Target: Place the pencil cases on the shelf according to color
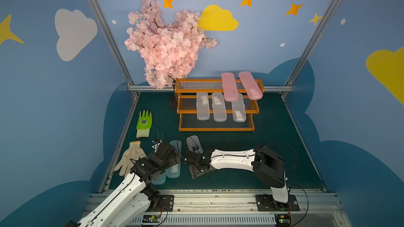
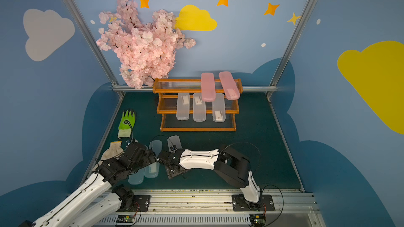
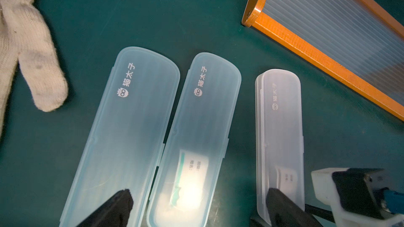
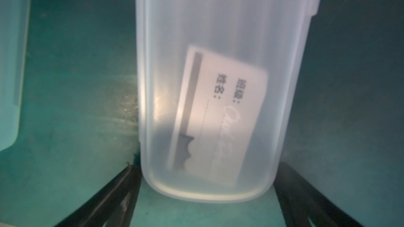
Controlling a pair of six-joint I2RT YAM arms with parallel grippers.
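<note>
A clear white pencil case [image 4: 218, 25] lies on the table. My right gripper stands open at its near end, one finger on either side; whether they touch it I cannot tell. Two blue cases lie side by side to its left, the left blue case [image 3: 122, 134] and the right blue case [image 3: 197, 122]. My left gripper hangs open over the blue cases' near ends, holding nothing. On the shelf [image 1: 216, 129], two pink cases, one of them the left pink case [image 1: 229, 86], rest on the top tier. Three white cases, including a middle one [image 1: 218, 107], occupy the middle tier.
The bottom tier of the shelf is empty. A green glove [image 1: 144, 122] and a cream glove [image 1: 128, 159] lie at the left. Blossoms [image 1: 170, 46] stand behind the shelf's left end. The table's right side is mostly clear.
</note>
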